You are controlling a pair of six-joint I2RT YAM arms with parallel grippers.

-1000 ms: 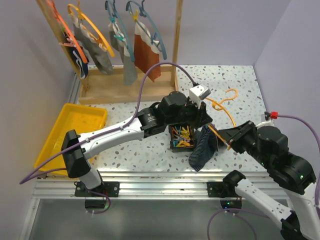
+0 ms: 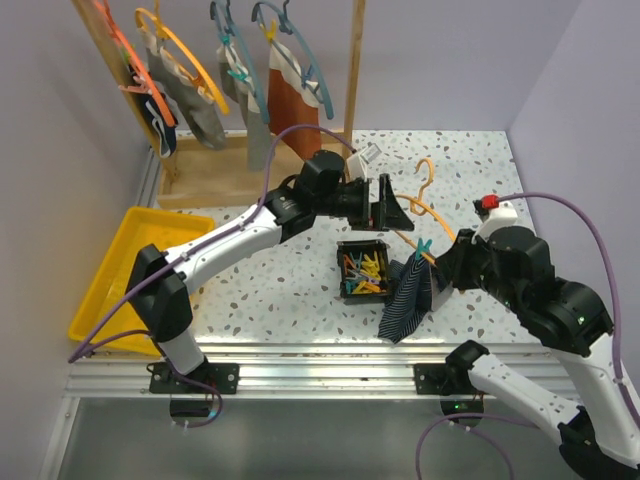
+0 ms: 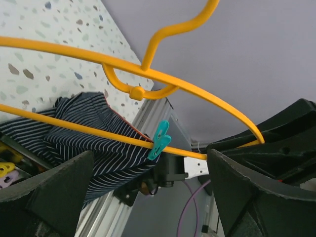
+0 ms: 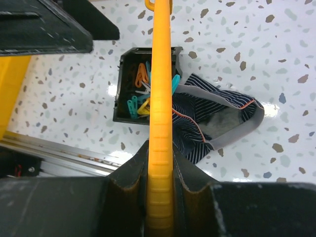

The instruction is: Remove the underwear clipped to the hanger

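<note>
An orange hanger is held by my right gripper, which is shut on it at its end. A teal clip sits on its lower bar. The navy striped underwear with grey waistband hangs below, beside the clip box; in the right wrist view it appears over the speckled surface. It still hangs from the clip. My left gripper stands open just left of the hanger, nothing visible between its fingers, with the bar and clip in front of it.
A black box of clips sits mid-table. A yellow tray is at the left. A wooden rack with several hangers and garments stands at the back. The right of the table is mostly clear.
My left gripper has drawn back leftward and toward the far side from the clip area. The right gripper, with the hanger in it, has moved up and left in the top view.
</note>
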